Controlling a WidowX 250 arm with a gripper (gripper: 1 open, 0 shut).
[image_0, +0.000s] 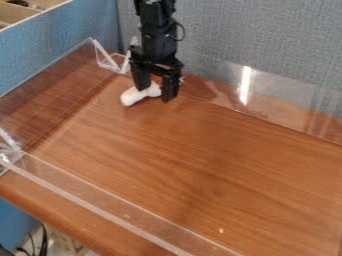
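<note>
My black gripper (156, 78) hangs over the back left of the wooden table, open, with its fingers just above and around the right end of a white elongated object (135, 95). The object lies tilted diagonally on the table; its right end is partly hidden behind the gripper, and I cannot tell whether the fingers touch it.
Clear plastic walls (245, 85) edge the table (201, 160) at the back, left and front. A blue padded panel (40, 55) stands at the left and a grey wall (267, 40) behind. The middle and right of the table are clear.
</note>
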